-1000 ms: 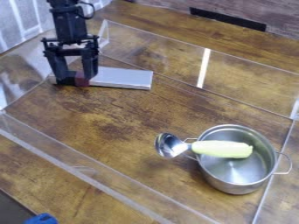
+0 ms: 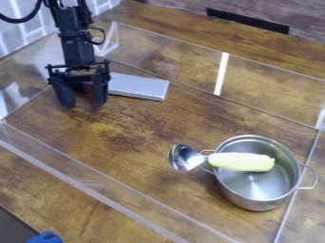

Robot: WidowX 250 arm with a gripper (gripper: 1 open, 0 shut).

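My black gripper (image 2: 80, 97) is low over the wooden surface at the upper left, in front of a flat light-grey board (image 2: 140, 87); whether its fingers are open or shut is hard to tell. A dark object with some red shows partly behind it, mostly hidden. At the lower right stands a steel pot (image 2: 260, 193) with two handles. A pale yellow-handled (image 2: 235, 162) metal ladle (image 2: 184, 157) lies across the pot, its bowl out past the left rim.
A clear low barrier runs round the work area. The middle of the wooden surface (image 2: 140, 133) is clear. A small blue object (image 2: 45, 237) is at the bottom left corner, outside the barrier.
My gripper has come lower and toward the front, covering more of the dark red object. The board looks shifted slightly right. The pot and ladle are unchanged.
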